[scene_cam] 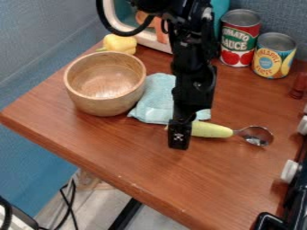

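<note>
My black gripper (179, 137) points down in the middle of the table, over the left part of a spoon (258, 136) with a pale yellow handle (213, 129) and metal bowl. Whether its fingers are open or shut on the handle I cannot tell. A light blue cloth (156, 97) lies behind the handle, and a wooden bowl (104, 85) stands to its left.
Cans (238, 40) (275, 58) stand at the back right, a yellow object (118, 45) at the back left. Black equipment (285, 202) lines the right edge. The front left of the wooden table (108, 139) is clear.
</note>
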